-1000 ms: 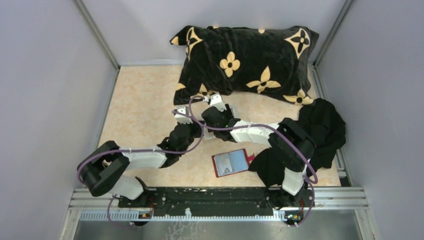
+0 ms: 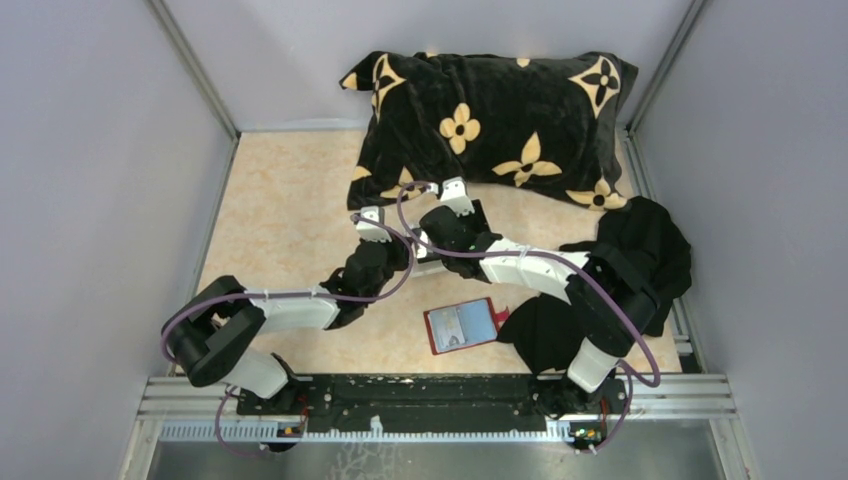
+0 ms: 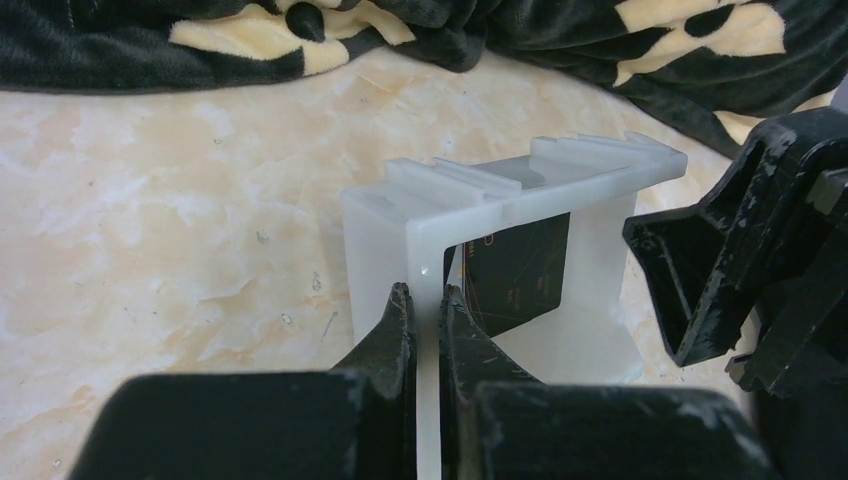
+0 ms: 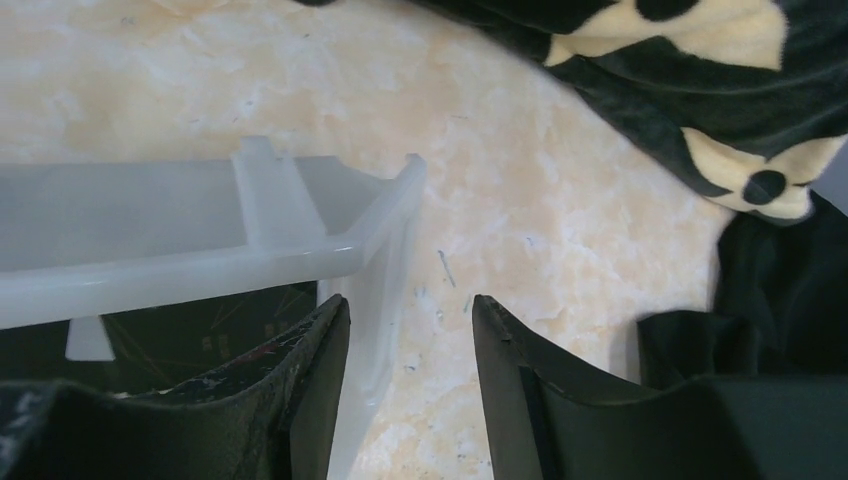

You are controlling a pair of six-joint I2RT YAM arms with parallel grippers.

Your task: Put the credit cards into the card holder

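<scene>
A translucent white card holder (image 3: pixel 600 172) with an open front stands at the table's middle, mostly hidden by my grippers in the top view. Inside it shows a dark credit card (image 3: pixel 515 275) with fine printed lines. My left gripper is shut on the holder's left front wall. At the opposite side, my right gripper is part open. In the right wrist view the holder's right side wall (image 4: pixel 385 290) appears between its fingers, with a gap to the right finger; whether it touches the left one I cannot tell. No card shows between those fingers.
A red-edged flat case (image 2: pixel 462 325) with a pale blue face lies in front of the holder. Behind is a black pillow (image 2: pixel 500 120) with a flower pattern, and black cloth (image 2: pixel 640 260) lies at the right. The table's left side is clear.
Both grippers have shifted slightly to the right, and the holder seems to have moved along. The right gripper has also moved a little toward the back. The red-edged case has stayed put.
</scene>
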